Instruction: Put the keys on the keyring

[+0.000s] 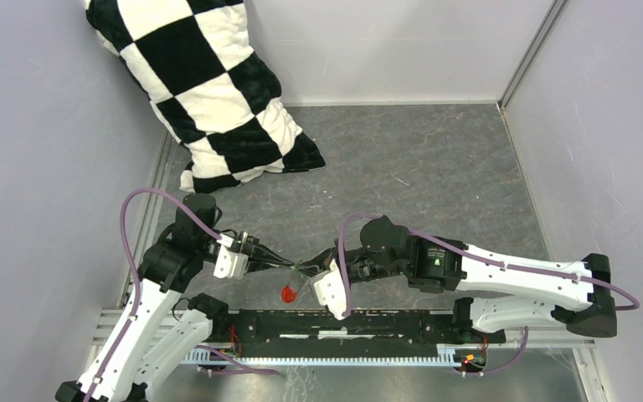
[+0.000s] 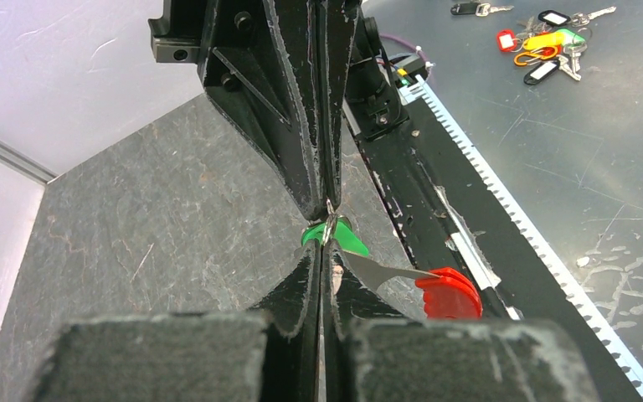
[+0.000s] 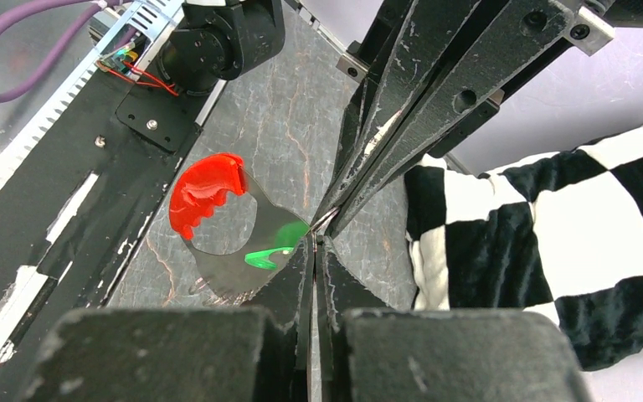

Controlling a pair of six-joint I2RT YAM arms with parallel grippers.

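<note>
My left gripper and right gripper face each other tip to tip, both shut. A thin metal ring (image 2: 331, 223) spans the tiny gap, its ends reaching both sets of fingertips; how deep each pair pinches it is hidden. Below hang a green piece (image 2: 350, 238) and a flat grey fob with a red end (image 2: 450, 293). In the right wrist view the grey fob (image 3: 255, 230) shows its broad face, with the toothed red end (image 3: 205, 193) to the left. No loose key can be made out at the fingertips.
Several keys with coloured tags (image 2: 552, 50) lie on the grey surface beyond the black rail (image 2: 435, 193). A checkered cushion (image 1: 218, 92) leans at the back left. The floor (image 1: 410, 176) behind the arms is clear.
</note>
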